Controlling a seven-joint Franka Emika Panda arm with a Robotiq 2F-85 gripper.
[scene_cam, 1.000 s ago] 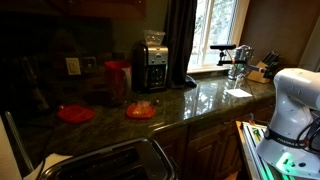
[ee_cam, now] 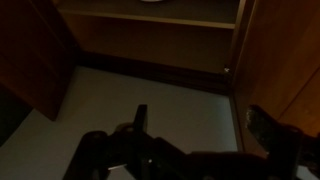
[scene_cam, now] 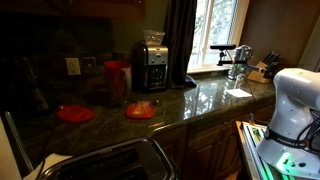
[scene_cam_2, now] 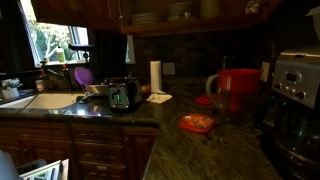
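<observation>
My gripper shows only in the wrist view, as a dark shape along the bottom with two fingers standing wide apart. Nothing is visible between them. Beyond it is an open wooden cabinet, with the lower edge of a pale dish just showing on its shelf. In exterior view 1, two red plates lie on the dark counter; the nearer one has something small on it. That plate also appears in exterior view 2.
A red pitcher and a coffee maker stand at the back of the counter. In exterior view 2 are a toaster, a paper towel roll and stacked dishes in the upper cabinet. Cabinet doors flank the wrist view.
</observation>
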